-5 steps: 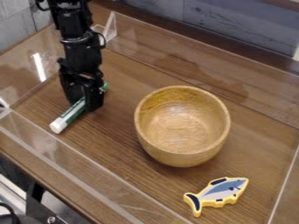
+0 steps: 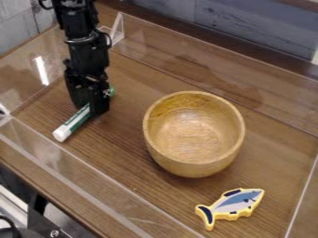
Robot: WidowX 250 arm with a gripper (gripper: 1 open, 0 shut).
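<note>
The black gripper hangs at the upper left, low over a slim green and white object that lies slanted on the wooden table, partly hidden by it. The view is too small to show clearly how its fingers stand around the object.
A large tan bowl stands right of the gripper. A yellow and blue fish-shaped piece lies at the front right. The table is clear at the back and front middle.
The gripper has shifted very slightly; the green and white object and the other things look unmoved.
</note>
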